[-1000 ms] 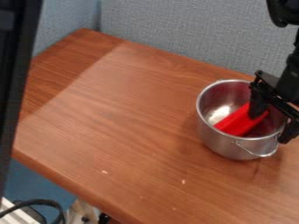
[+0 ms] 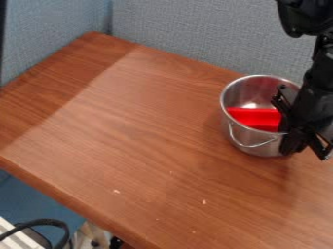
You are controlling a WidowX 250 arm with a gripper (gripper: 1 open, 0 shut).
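A steel pot [image 2: 247,138] with a wire handle stands at the right of the wooden table, a red object [image 2: 255,118] lying inside it. My black gripper [image 2: 302,136] is at the pot's right side, against or just beside its rim and wall, partly covering it. Its fingertips are dark and overlapping in this view, so whether anything is between them cannot be told.
The wooden table [image 2: 111,126] is clear across its left and middle, apart from small specks. Grey partitions [image 2: 182,34] border the back and left. Cables [image 2: 37,229] and equipment lie below the table's front-left edge.
The gripper has moved down along the pot's right side. The pot has shifted slightly and turned, and the red object now lies more level in it.
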